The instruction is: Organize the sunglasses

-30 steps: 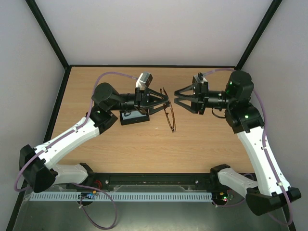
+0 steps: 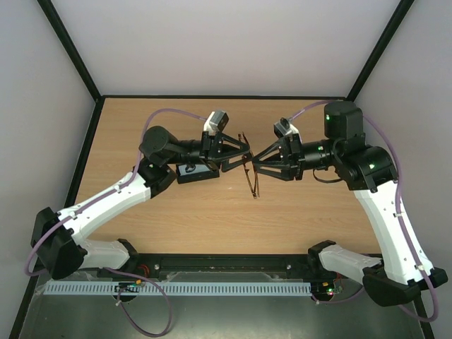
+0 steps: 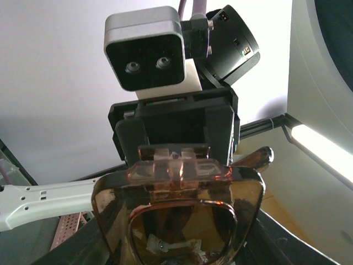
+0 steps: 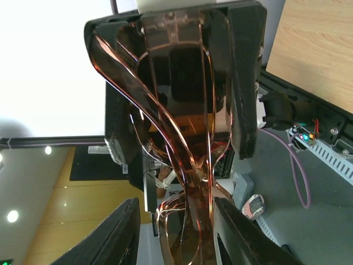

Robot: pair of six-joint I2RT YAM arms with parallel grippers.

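Note:
Brown translucent sunglasses (image 2: 254, 185) hang between the two arms in the top view. My left gripper (image 2: 239, 152) is shut on them; in the left wrist view the tinted lens (image 3: 181, 232) fills the lower middle. My right gripper (image 2: 260, 163) has moved up to the glasses from the right, its fingers part open. In the right wrist view the glasses' temple (image 4: 165, 132) runs down to between the fingertips; whether it touches them I cannot tell.
A dark case (image 2: 198, 176) lies on the wooden table (image 2: 212, 219) under my left arm, partly hidden. The front of the table is clear.
My right gripper has moved down and left to the sunglasses from slightly up and right. The left arm and the glasses have shifted only slightly.

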